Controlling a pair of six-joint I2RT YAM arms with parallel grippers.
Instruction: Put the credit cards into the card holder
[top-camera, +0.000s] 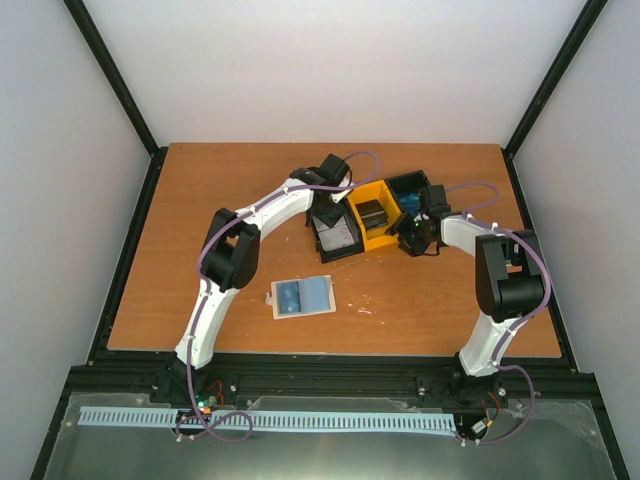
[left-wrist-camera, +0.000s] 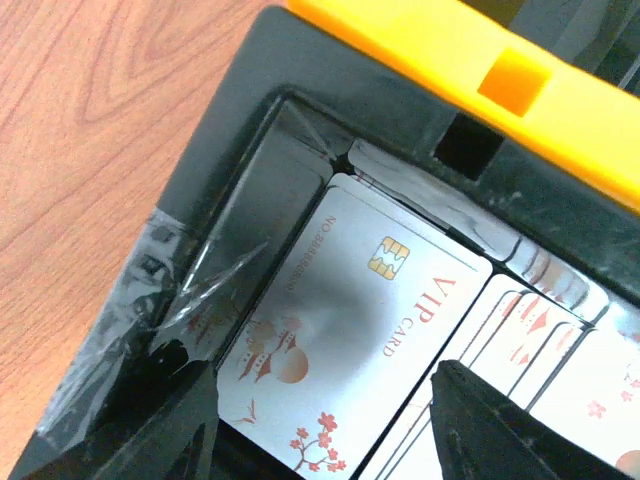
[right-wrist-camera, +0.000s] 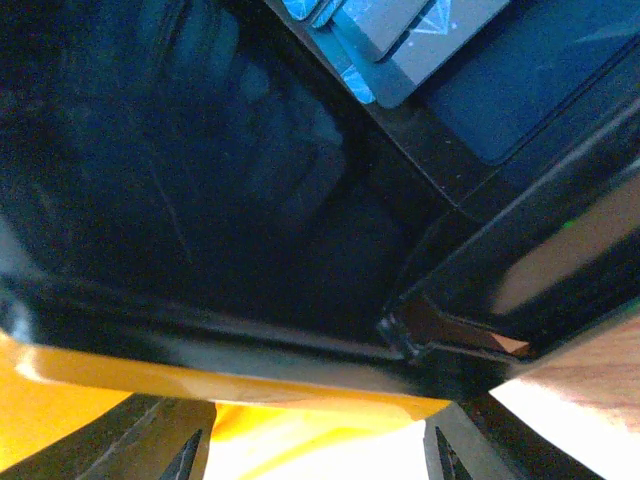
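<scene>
White VIP cards (left-wrist-camera: 350, 310) lie in the black left bin (top-camera: 325, 255), one full card face up and several more overlapping beside it. Over them hangs my left gripper, its fingers apart and no card gripped between them. The card holder (top-camera: 303, 297) lies opened out on the table's front half, with a blue card showing in its left side. My right gripper is by the yellow bin's (top-camera: 378, 240) front right edge, fingers apart. Above its fingers, the right wrist view shows blue cards (right-wrist-camera: 385, 40) inside the black right bin (right-wrist-camera: 200, 180).
The three bins stand joined in a slanting row, dark cards (top-camera: 372, 215) in the yellow one. Bin walls rise close around both grippers. Bare table (top-camera: 420, 310) surrounds the holder.
</scene>
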